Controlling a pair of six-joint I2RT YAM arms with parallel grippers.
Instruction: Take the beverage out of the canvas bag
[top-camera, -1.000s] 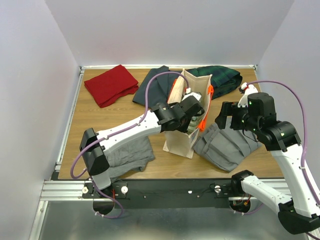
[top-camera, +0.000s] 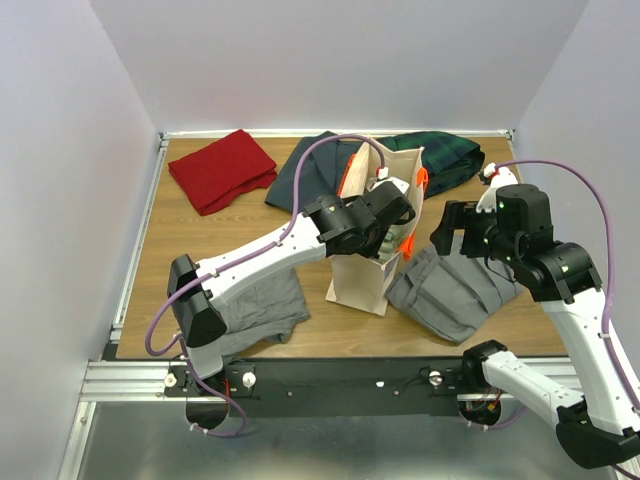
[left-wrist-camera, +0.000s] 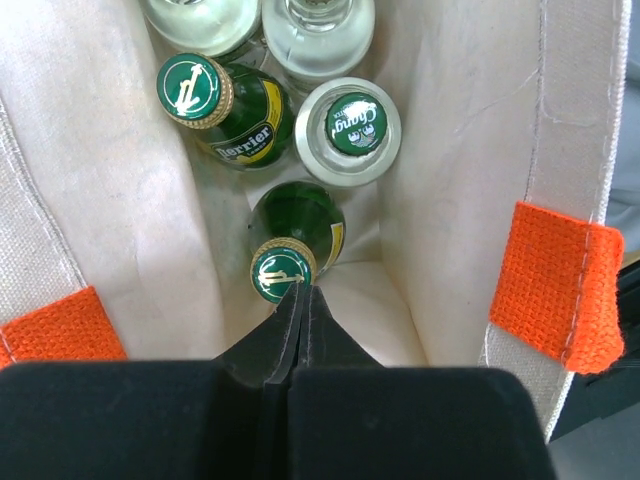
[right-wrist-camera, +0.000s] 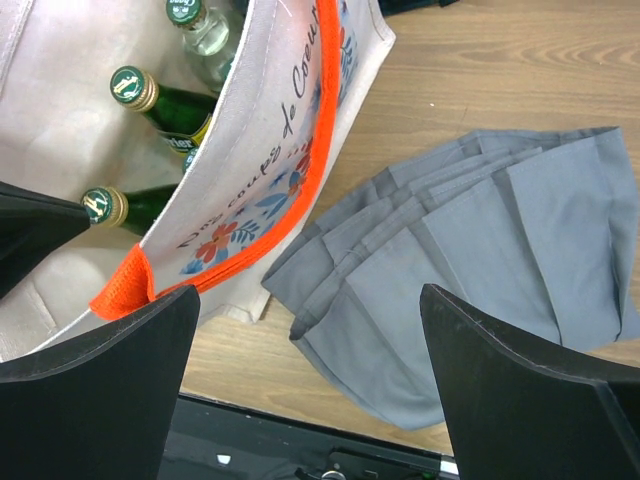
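Observation:
The canvas bag stands upright with its top open, orange strap ends on its sides. Inside it, in the left wrist view, are green Perrier bottles and several clear bottles, one with a green Chang cap. My left gripper is shut, nothing between its fingers, its tips over the bag's opening beside the cap of the nearest green bottle. To the bag's right, above the grey cloth, my right gripper stands open and empty.
A grey cloth lies right of the bag, another grey cloth to its left. A red cloth, a dark blue cloth and a green plaid cloth lie at the back. Bare table shows on the left.
My left arm has shifted slightly to the right and back over the bag. Its gripper closed beside the cap of the nearest green bottle and missed it. The right arm and the bag look unmoved.

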